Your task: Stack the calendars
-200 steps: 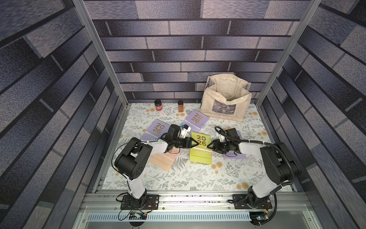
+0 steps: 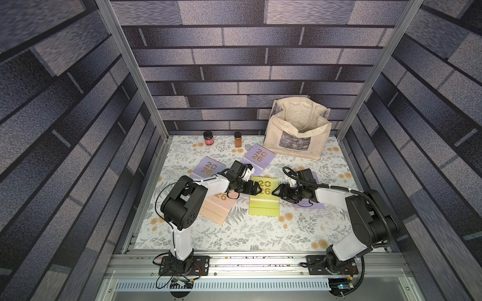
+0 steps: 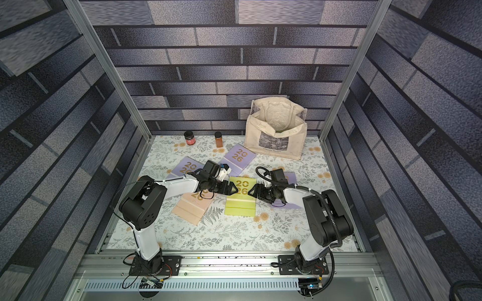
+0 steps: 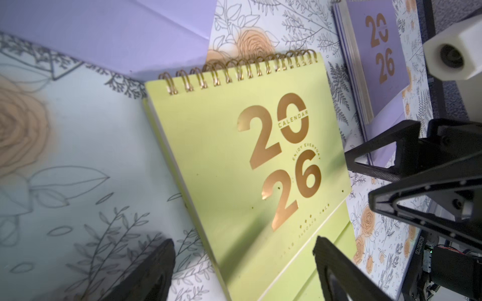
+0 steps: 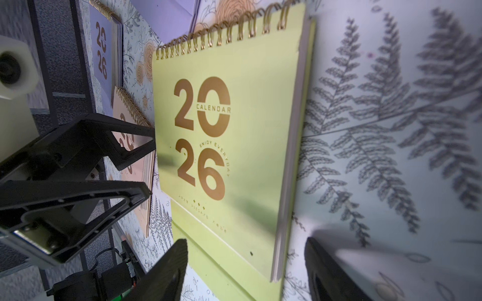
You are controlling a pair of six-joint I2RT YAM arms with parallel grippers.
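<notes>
A yellow 2026 calendar (image 2: 264,203) lies flat at the table's centre, filling both wrist views. My left gripper (image 2: 253,187) is over its left side, my right gripper (image 2: 281,191) at its right side; both are open and hold nothing. A peach calendar (image 2: 216,208) lies front left, partly under my left arm. Purple calendars lie at left (image 2: 208,165) and behind the middle (image 2: 258,156). Another purple calendar (image 2: 316,205) lies at right, largely hidden by my right arm.
A canvas tote bag (image 2: 301,125) stands at the back right. Two jars (image 2: 208,139) (image 2: 238,140) stand at the back left. The front strip of table is mostly clear.
The yellow calendar's upper part, tilted about a second ago, now lies lower and straighter. My left gripper has shifted slightly right; the right has barely moved.
</notes>
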